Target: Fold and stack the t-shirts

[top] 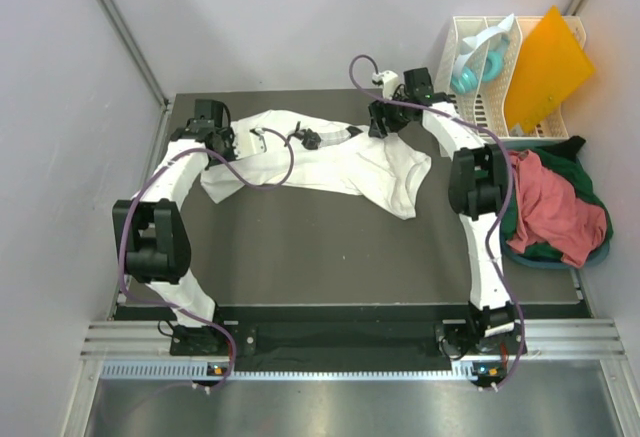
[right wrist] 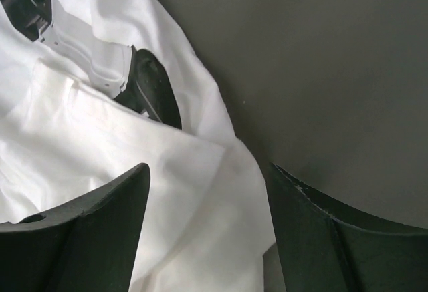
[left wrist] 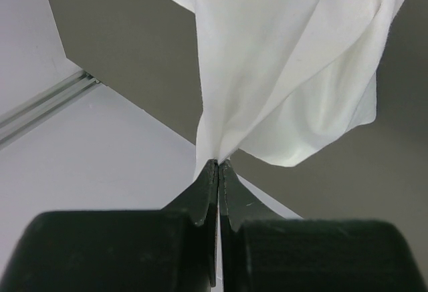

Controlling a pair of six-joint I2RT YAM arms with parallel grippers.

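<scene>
A white t-shirt (top: 330, 165) with black print (right wrist: 152, 90) lies stretched sideways across the back of the dark table, its right part bunched and angled toward the front. In the left wrist view, my left gripper is shut on a pinched fold of the white cloth (left wrist: 267, 65) at its fingertips. Over the shirt's right end, my right gripper has its fingers apart, with a folded edge of the shirt (right wrist: 177, 172) below and between them. That edge is not clamped.
A white rack (top: 487, 107) holding headphones (top: 480, 69) and an orange board (top: 546, 72) stands at the back right. A basin (top: 597, 257) of pink and green clothes (top: 562, 207) sits beside the right arm. The table's front half (top: 330, 257) is bare.
</scene>
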